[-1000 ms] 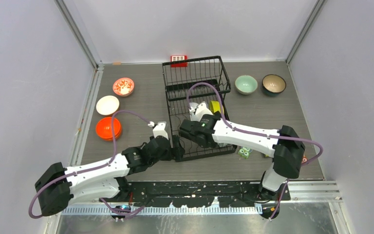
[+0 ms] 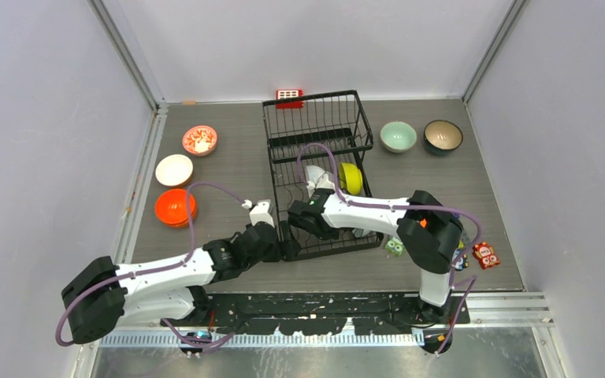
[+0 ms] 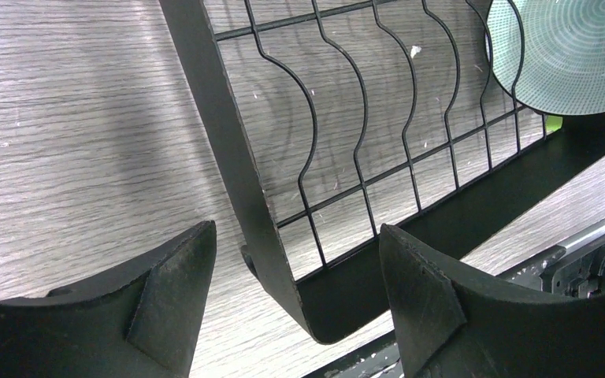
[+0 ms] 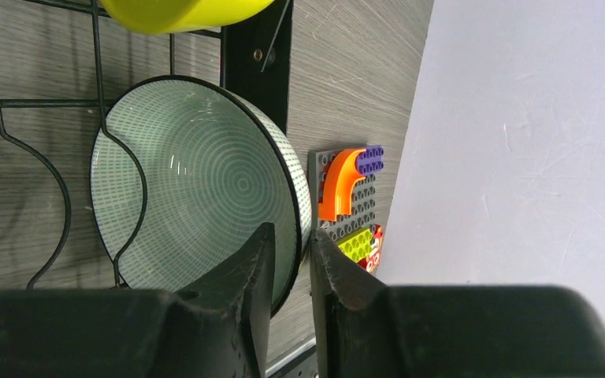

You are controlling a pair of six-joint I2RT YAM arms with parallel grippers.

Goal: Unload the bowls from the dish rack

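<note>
The black dish rack (image 2: 339,250) stands mid-table. A pale patterned bowl with a dark rim leans in its front right part; the left wrist view also shows this bowl (image 3: 575,55). My right gripper is partly open at the bowl's right side, the rim and wall between its fingers, with a gap still showing. In the top view the right arm hides its fingertips. Behind sits a yellow bowl (image 2: 350,178) in the rack. My left gripper stands open around the rack's front left corner, contact unclear.
On the left stand orange bowls (image 2: 172,207), a white bowl (image 2: 174,170) and a red-patterned bowl (image 2: 199,140). A green bowl (image 2: 398,137) and a dark-rimmed tan bowl (image 2: 443,136) are at the back right. Toy bricks (image 4: 343,189) and a red packet (image 2: 485,255) lie right of the rack.
The right arm's elbow has swung left. The left arm has barely moved. The bowls on the table stay put.
</note>
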